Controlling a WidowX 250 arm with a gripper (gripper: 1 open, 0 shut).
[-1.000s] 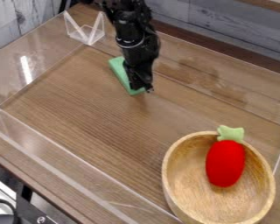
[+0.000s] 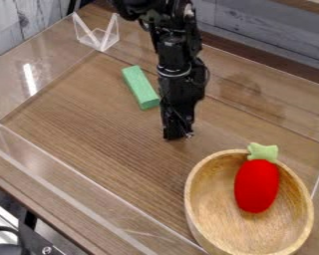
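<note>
My black gripper (image 2: 177, 127) reaches down from the top centre to the wooden table, shut, with nothing visible between its fingers. A green rectangular block (image 2: 141, 86) lies flat just left of it, apart from the fingertips. At the lower right a wooden bowl (image 2: 215, 214) holds a red strawberry-like toy (image 2: 257, 187) with a pale green top.
A clear plastic holder (image 2: 96, 30) stands at the top left, and another clear piece sits at the left edge. The table (image 2: 89, 149) is otherwise bare across the left and middle. A back wall runs along the top right.
My gripper has moved right and a little down, away from the green block, which is now fully uncovered.
</note>
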